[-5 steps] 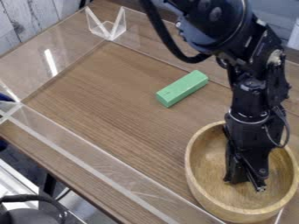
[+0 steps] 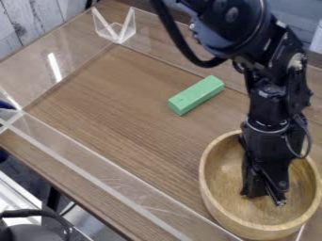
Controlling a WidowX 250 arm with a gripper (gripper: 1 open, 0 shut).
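Note:
My black gripper [image 2: 266,188] reaches down from the upper right into a round tan wooden bowl [image 2: 235,202] at the lower right, its fingertips low inside it. The gripper appears shut; I see nothing clearly between its fingers, though the dark tips are hard to make out. The arm covers part of the bowl's back rim.
A green block [image 2: 197,95] lies on the wooden table [image 2: 113,104] behind the bowl. A clear bracket [image 2: 115,26] stands at the back left. Transparent strips edge the table's left and front. The middle and left of the table are clear.
The gripper and arm have shifted very slightly within the bowl; otherwise nothing visibly differs.

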